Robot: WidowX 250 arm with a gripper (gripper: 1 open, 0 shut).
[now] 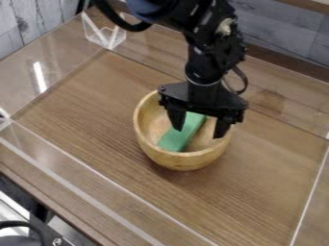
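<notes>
A yellowish bowl (180,159) holds a green oblong object (178,136), lying tilted inside it. My black gripper (195,117) reaches down from the top of the view into the bowl, its fingers spread open on either side over the green object and the bowl's right part. It partly hides the object's upper end; whether the fingers touch it I cannot tell.
The wooden table (84,130) is clear around the bowl. A clear plastic item (103,29) lies at the back left near a grey wall. Black cables lie at the bottom left corner.
</notes>
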